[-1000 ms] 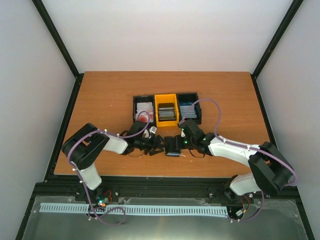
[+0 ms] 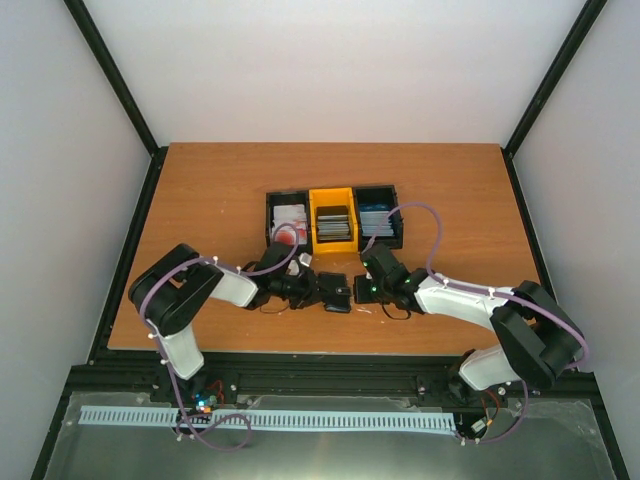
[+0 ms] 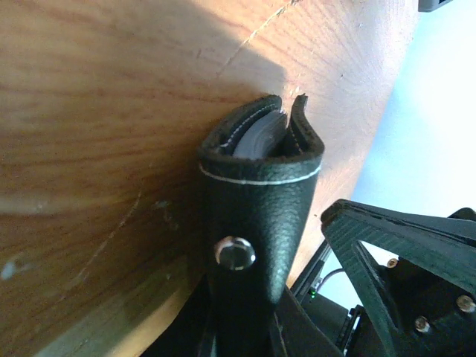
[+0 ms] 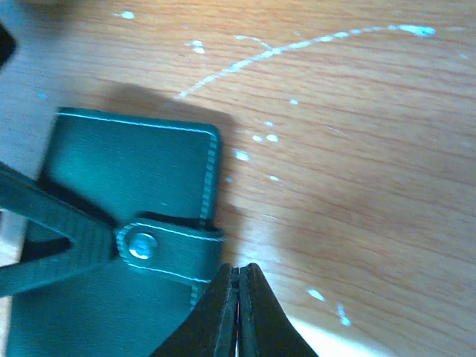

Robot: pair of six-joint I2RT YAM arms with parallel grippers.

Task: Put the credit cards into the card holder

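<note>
The dark leather card holder (image 2: 336, 306) is in my left gripper. In the left wrist view the card holder (image 3: 260, 208) stands edge-on, its far end slightly parted over grey inner layers. My left gripper is shut on it. From the right wrist view, a left finger (image 4: 82, 245) lies across the holder's face, beside the snap of the strap (image 4: 171, 245). My right gripper is shut with nothing between its fingertips; the strap is outside them, just to the left. Credit cards (image 2: 334, 228) sit in the boxes behind.
Behind the holder stand a left black box (image 2: 270, 212), a yellow box (image 2: 333, 196) and a right black box (image 2: 376, 190), all holding cards. Bare wooden table (image 2: 450, 210) stretches out on both sides of the boxes.
The left gripper went from open just left of the holder to shut on it, and its fingers moved slightly down and toward the back. The right gripper, shut throughout, shifted off the strap to the holder's right.
</note>
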